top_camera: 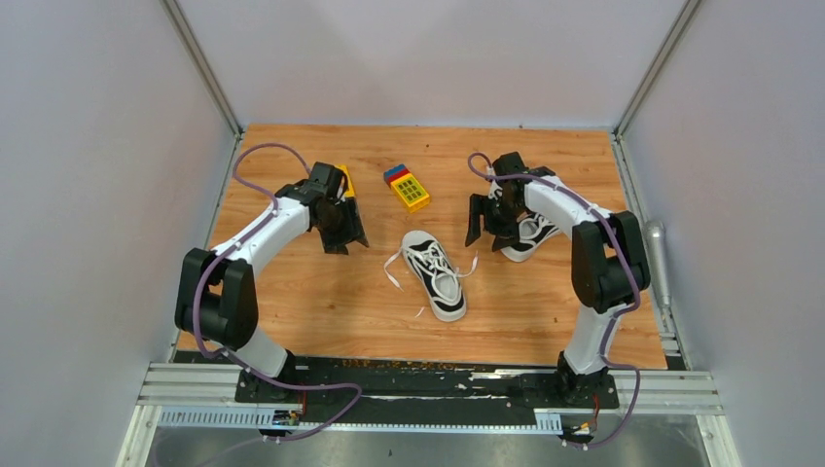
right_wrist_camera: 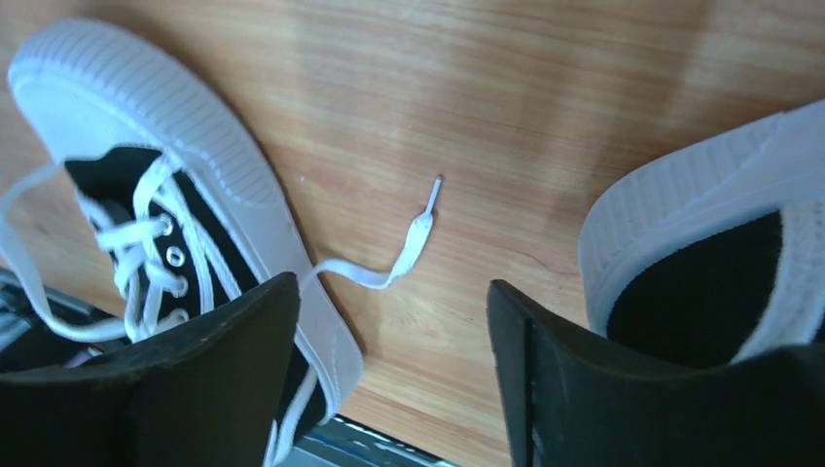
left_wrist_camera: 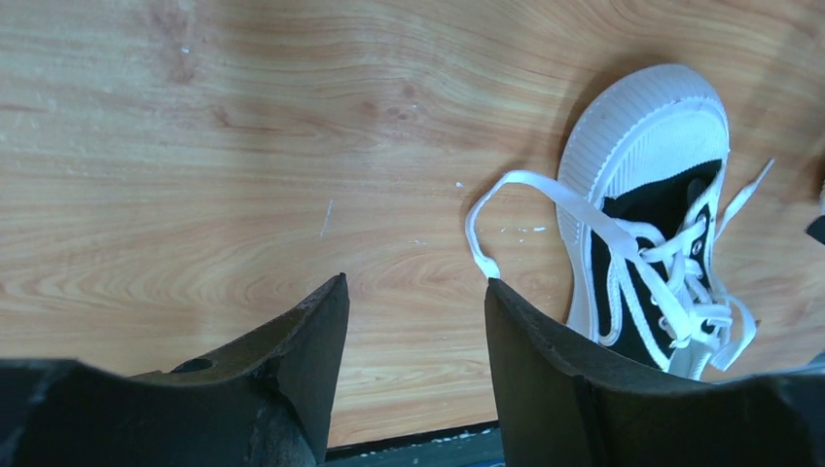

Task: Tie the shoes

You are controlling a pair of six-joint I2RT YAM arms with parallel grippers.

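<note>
A black and white shoe (top_camera: 447, 308) lies in the middle of the table, toe pointing away, with its laces loose on both sides. Its left lace (left_wrist_camera: 484, 261) curls out on the wood, ahead of my left gripper, which is open and empty. On the other side, the right lace (right_wrist_camera: 416, 238) ends on bare wood, between and beyond the fingers of my right gripper. That gripper is open and apart from the lace. The second shoe (top_camera: 518, 253) lies at the right, partly hidden under the right arm.
Yellow, red and blue toy blocks (top_camera: 410, 193) sit at the back of the table. Another yellow piece (top_camera: 347, 179) shows behind the left gripper. Bare wood (top_camera: 321, 311) stretches over the left front.
</note>
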